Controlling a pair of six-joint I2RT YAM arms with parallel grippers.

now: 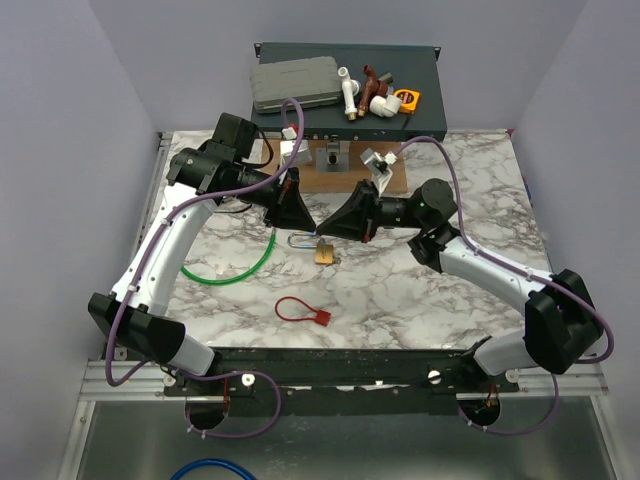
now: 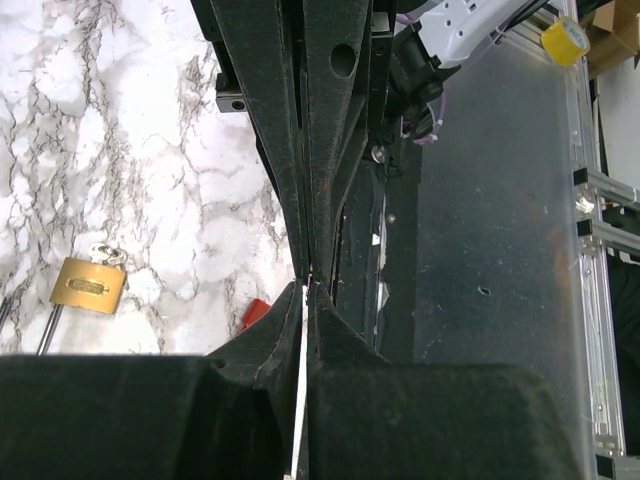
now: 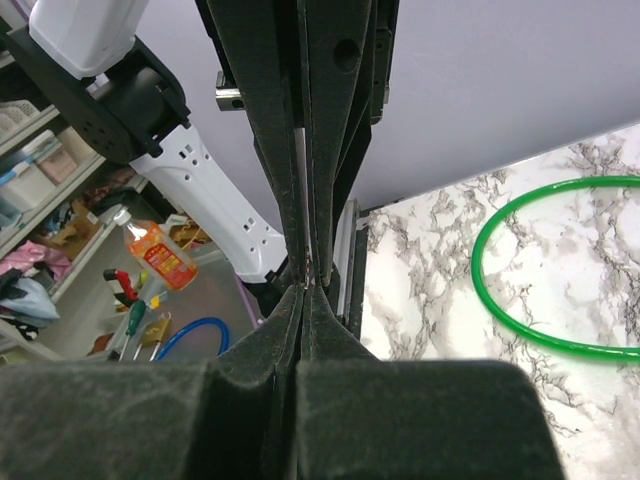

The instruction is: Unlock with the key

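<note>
A brass padlock (image 1: 324, 255) (image 2: 87, 286) lies on the marble table just below where my two grippers meet. My left gripper (image 1: 308, 225) and my right gripper (image 1: 325, 230) face each other with fingertips nearly touching, both closed. A small metal bit shows at the fingertips in the wrist views; I cannot tell whether it is a key.
A red tag with a loop (image 1: 320, 317) lies nearer the front edge, a green hose (image 1: 225, 280) at the left. The back holds a wooden board (image 1: 385, 175) and a dark shelf (image 1: 420, 125) with fittings and a case.
</note>
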